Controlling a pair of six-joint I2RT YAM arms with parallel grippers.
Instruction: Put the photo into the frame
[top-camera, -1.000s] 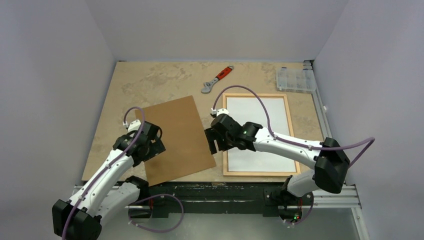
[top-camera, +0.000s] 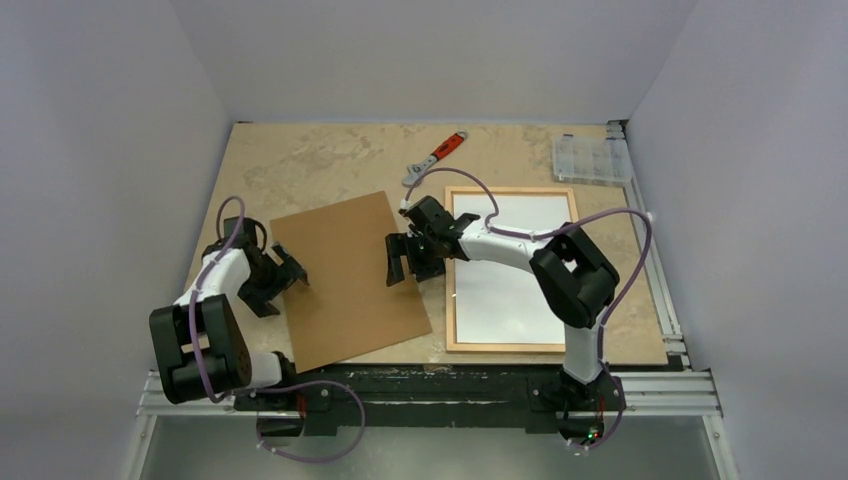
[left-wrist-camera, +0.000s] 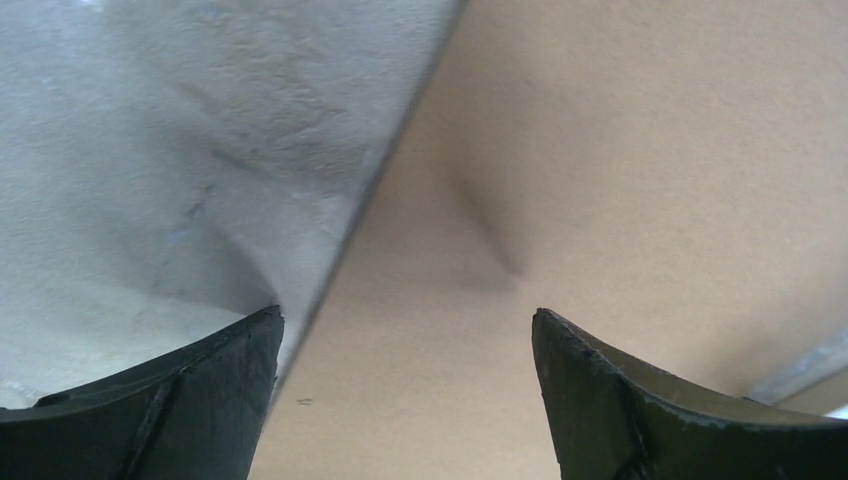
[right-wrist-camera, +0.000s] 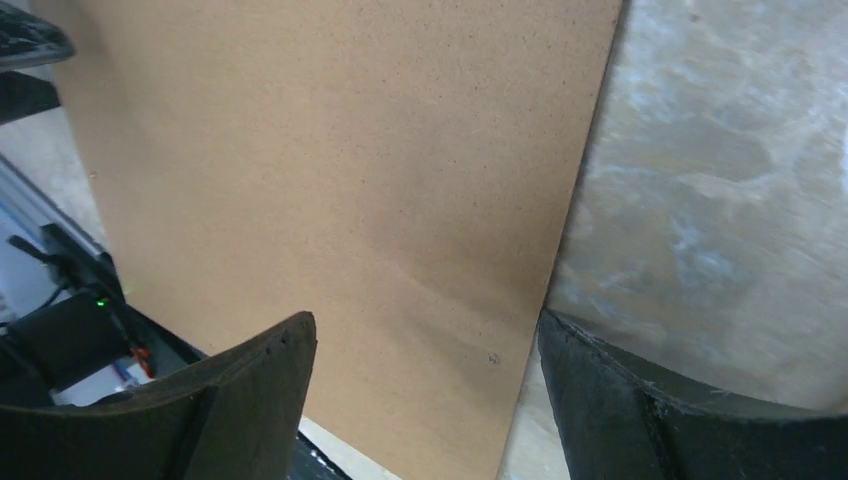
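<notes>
A brown square board (top-camera: 345, 320) lies slightly askew on the table's left half. My left gripper (top-camera: 288, 268) stands open low over its left edge; in the left wrist view one fingertip is at that edge, nothing between the fingers. My right gripper (top-camera: 397, 258) is low at the board's right edge, open, with one fingertip touching or nearly touching that edge in the right wrist view. The wooden frame (top-camera: 450, 320), with a white inner panel (top-camera: 510, 310), lies on the right, partly hidden by the right arm. I cannot tell whether the board is a photo.
An adjustable wrench (top-camera: 447, 146) lies at the back middle. A clear compartment box (top-camera: 588, 157) is at the back right corner. The table (top-camera: 290, 160) is bare at the back left.
My left gripper has moved left to the board's left edge, and my right gripper left and slightly back to its right edge. The board looks unmoved.
</notes>
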